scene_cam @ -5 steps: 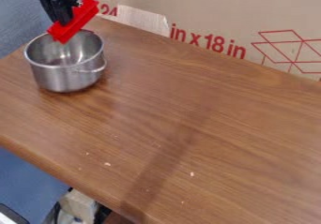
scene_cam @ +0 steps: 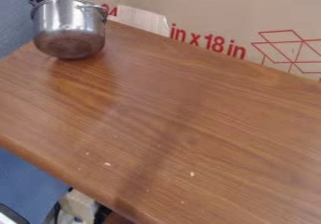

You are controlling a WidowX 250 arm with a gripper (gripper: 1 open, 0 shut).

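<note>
A stainless steel pot (scene_cam: 69, 31) with side handles is at the upper left, over the table's far left corner, tilted and lifted clear of the table. My dark gripper shows only in part at the top edge behind the pot's rim; its fingertips are hidden. The red object from earlier frames is out of sight.
The wooden table (scene_cam: 189, 134) is clear across the middle and right, apart from small white specks. A cardboard panel (scene_cam: 238, 22) with red print stands along the back. Blue floor (scene_cam: 25, 181) shows past the left edge.
The pot has moved up and back and changed its tilt. The red object has gone down out of sight behind the pot's rim, and my gripper has moved up and left.
</note>
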